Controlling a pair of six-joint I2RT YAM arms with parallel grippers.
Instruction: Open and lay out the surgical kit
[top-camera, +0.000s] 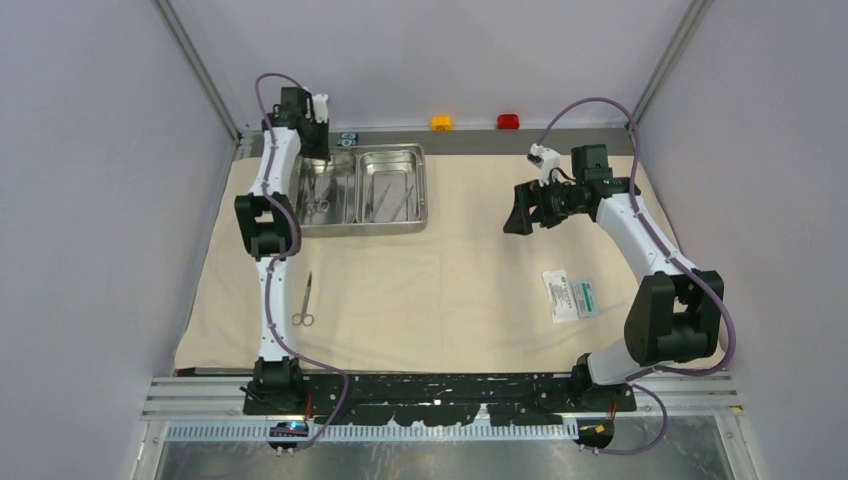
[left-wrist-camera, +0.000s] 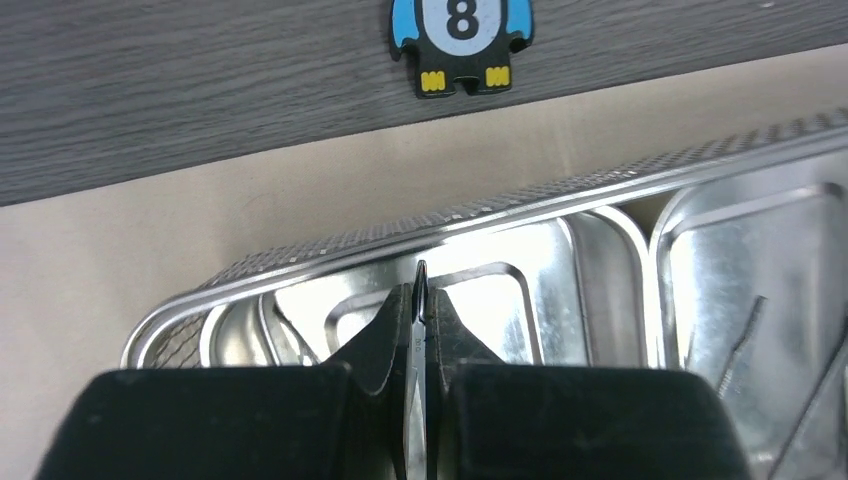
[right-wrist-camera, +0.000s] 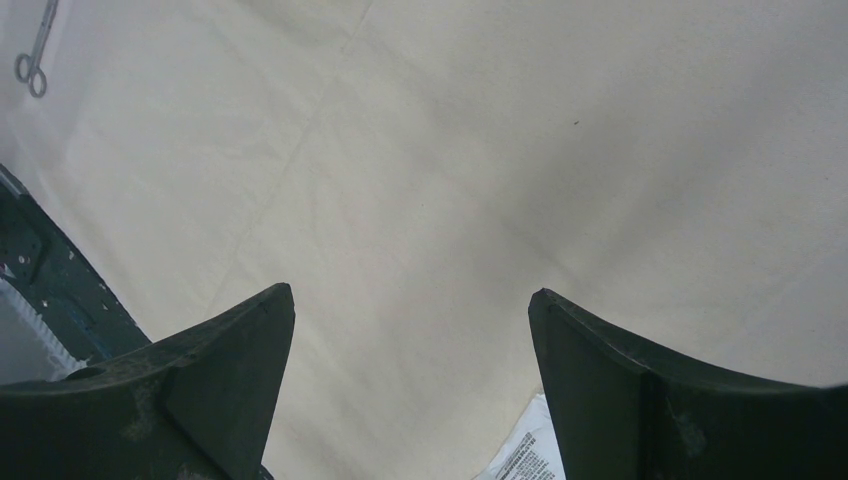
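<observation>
My left gripper is shut on a slim steel scissor-like instrument (left-wrist-camera: 421, 275), whose pointed tip sticks up between the fingers. It is over the left compartment of the metal tray (top-camera: 365, 229), by the tray's back wall. Finger loops (top-camera: 322, 206) show below the gripper in the top view. Part of another steel instrument (left-wrist-camera: 292, 338) lies in that compartment's left corner. Two thin tools, one of them a tweezer-like piece (top-camera: 403, 203), rest in the right compartment. My right gripper stands wide open above bare cloth, nothing between its fingers.
Scissors (top-camera: 304, 310) lie on the cloth at front left. A white packet (top-camera: 560, 296) and a pale green packet (top-camera: 585, 298) lie at front right. Yellow (top-camera: 441, 123) and red (top-camera: 508, 121) blocks and a number-8 figure (left-wrist-camera: 460, 35) sit behind. The middle cloth is clear.
</observation>
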